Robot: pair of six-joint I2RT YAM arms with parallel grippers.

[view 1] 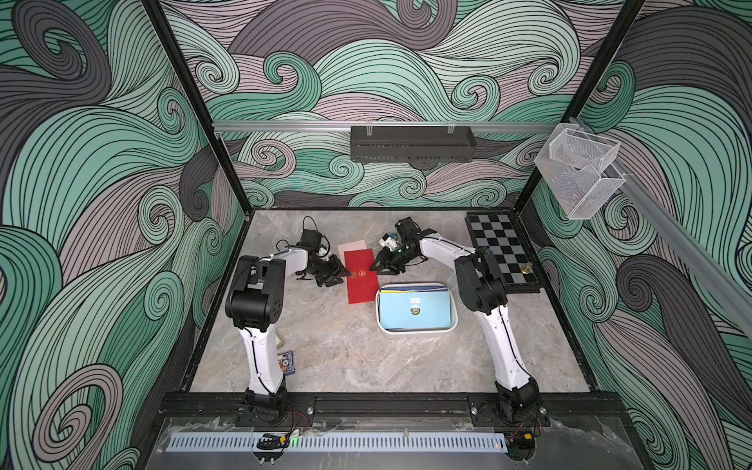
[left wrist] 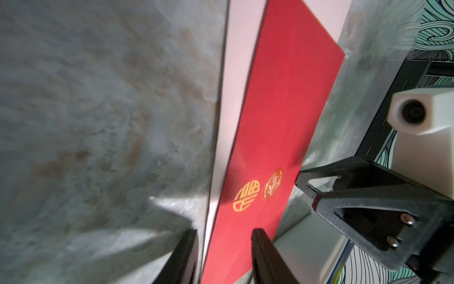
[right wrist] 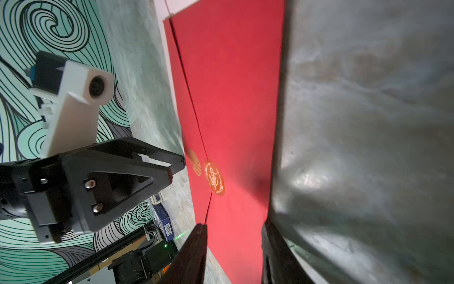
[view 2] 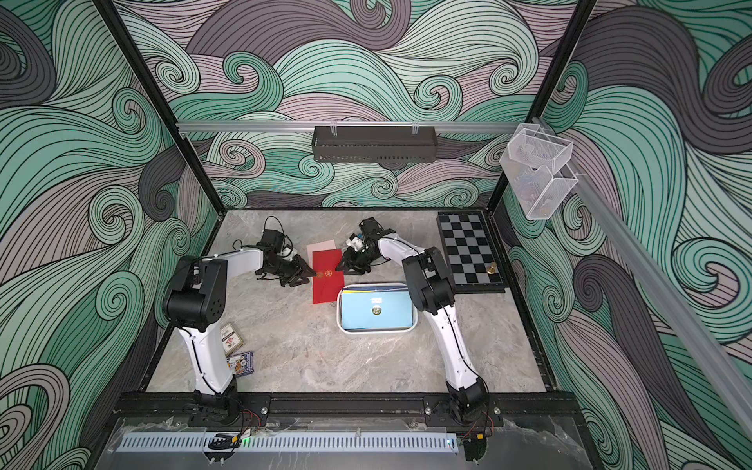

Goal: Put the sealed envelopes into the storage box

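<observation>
A red envelope (view 1: 359, 291) with a gold seal lies on the table over a pale pink envelope (view 1: 352, 246), which shows at its far end and, in the left wrist view, as a strip along its left edge. My left gripper (view 1: 345, 274) is shut on the red envelope's left edge; how much it holds is hidden. At the right edge, my right gripper (view 1: 375, 268) has its fingers a little apart, close to the paper. The white storage box (view 1: 377, 319) stands front right of the envelopes. Inside it lies a light blue envelope (view 1: 398, 316) with a gold seal.
Under the right forearm, the table is clear beside the box. A chessboard (view 1: 501, 246) lies along the right edge. Two small card boxes, one blue (view 2: 241, 362) and one pale (view 2: 231, 338), lie near the left arm's base. The front middle is free.
</observation>
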